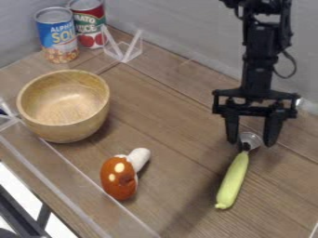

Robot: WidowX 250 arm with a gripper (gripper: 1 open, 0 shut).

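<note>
My black gripper [254, 128] hangs at the right over a long pale-green toy [232, 177] that lies on the wooden table [168, 186]. Its dark fingers stand apart on either side of the grey, shiny top end of that toy; I cannot tell whether they touch it. An orange-red toy with a white stem [119, 178] lies at the lower left, well clear of the gripper.
A wooden bowl [65, 119] sits at the left. Two cans, a blue one [59, 37] and a red one [89, 23], stand at the back left near clear plastic pieces. The middle of the table is clear.
</note>
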